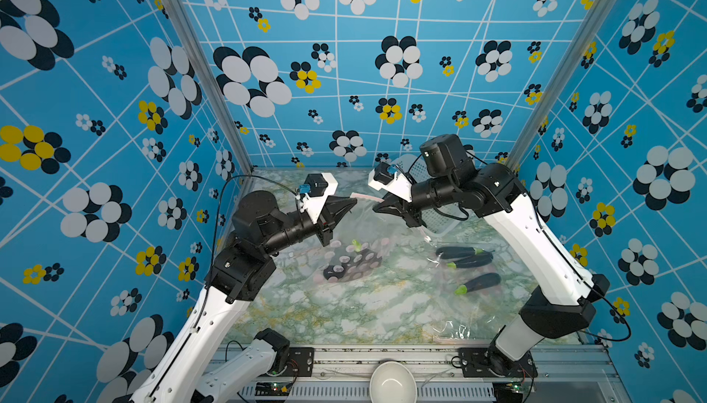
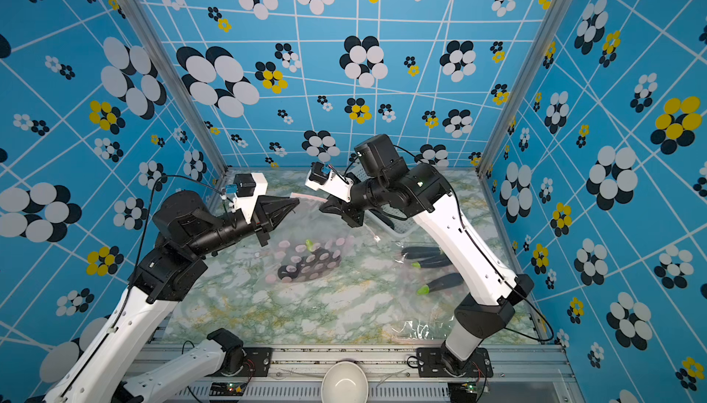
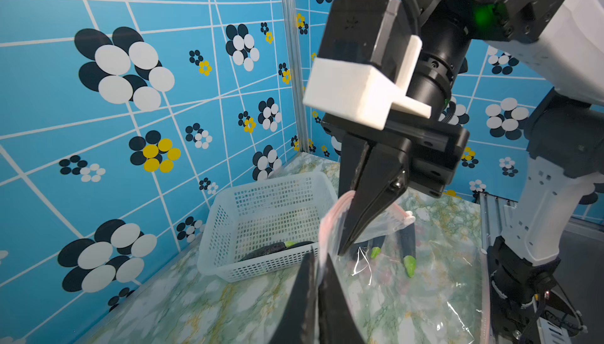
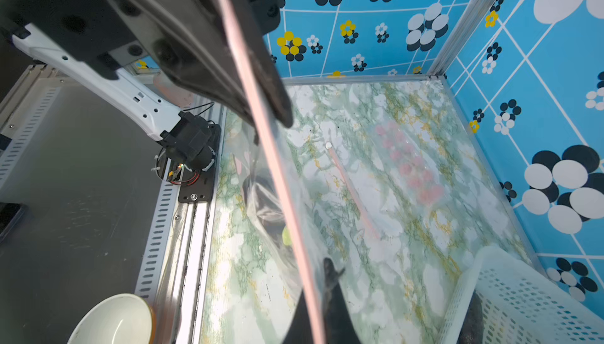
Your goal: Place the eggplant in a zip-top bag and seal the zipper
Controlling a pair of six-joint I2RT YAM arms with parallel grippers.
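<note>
A clear zip top bag (image 4: 283, 205) with a pink zipper strip (image 1: 365, 196) hangs between my grippers, a dark eggplant with green stem (image 1: 352, 261) low inside it. My left gripper (image 2: 285, 205) is at the strip's left end; the strip passes between its fingers in the left wrist view, how tightly I cannot tell. My right gripper (image 2: 331, 207) is shut on the strip, close to the left gripper. Several more eggplants (image 1: 477, 282) in clear plastic lie at the right of the counter.
A white basket (image 3: 264, 262) holding dark produce stands at the back right. A white bowl (image 1: 392, 382) sits at the front rail. The counter (image 1: 309, 322) is bare at front left and centre.
</note>
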